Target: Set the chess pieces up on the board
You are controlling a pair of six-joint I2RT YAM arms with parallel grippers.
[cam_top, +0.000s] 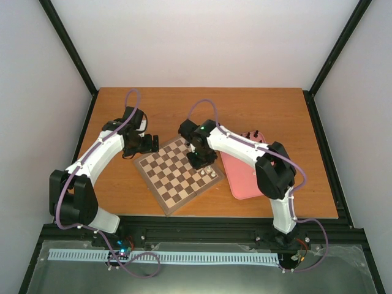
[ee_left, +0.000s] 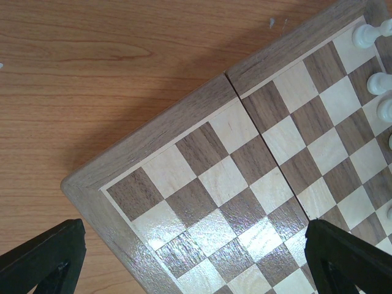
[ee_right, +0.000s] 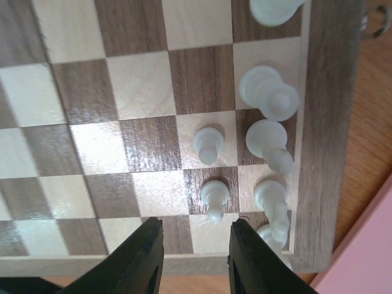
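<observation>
The chequered board (cam_top: 162, 177) lies at an angle on the wooden table. White pieces stand along one edge; in the right wrist view, a taller piece (ee_right: 269, 92) is among several in the edge row, with two pawns, a nearer pawn (ee_right: 214, 199) and a farther pawn (ee_right: 208, 145), in the row inside it. Over that end hangs my right gripper, its fingers apart and nothing between them. My left gripper (cam_top: 151, 144) is open and empty by the board's left corner. In the top view the right arm hides part of the board.
A pink tray (cam_top: 242, 180) lies right of the board, with dark pieces (cam_top: 256, 133) at its far end, partly behind the right arm. Bare table (cam_top: 122, 190) is free to the left and at the back.
</observation>
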